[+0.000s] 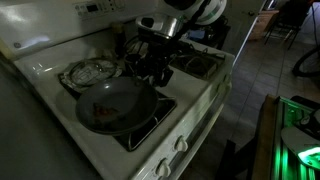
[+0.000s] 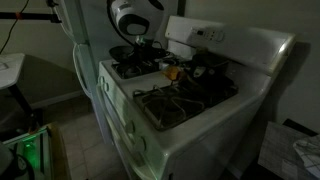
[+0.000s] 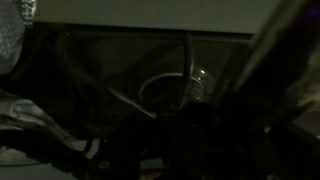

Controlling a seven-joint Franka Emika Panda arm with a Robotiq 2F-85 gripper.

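Observation:
A dark round pan (image 1: 116, 106) is above the front-left burner area of the white stove in exterior view 1, tilted so its inside faces the camera. Small reddish bits (image 1: 101, 110) show inside it. My gripper (image 1: 152, 74) is at the pan's upper right edge, shut on the pan; the exact grip point is lost in shadow. In exterior view 2 the pan (image 2: 122, 52) appears as a dark shape below the arm at the stove's far end. The wrist view is very dark, with a burner (image 3: 165, 90) below and the fingers hard to make out.
A foil-like round item (image 1: 88, 72) lies behind the pan. More burner grates (image 1: 200, 65) sit at the right. Control knobs (image 1: 181, 144) line the stove's front edge. Beside the grates in exterior view 2 is an orange object (image 2: 172, 73).

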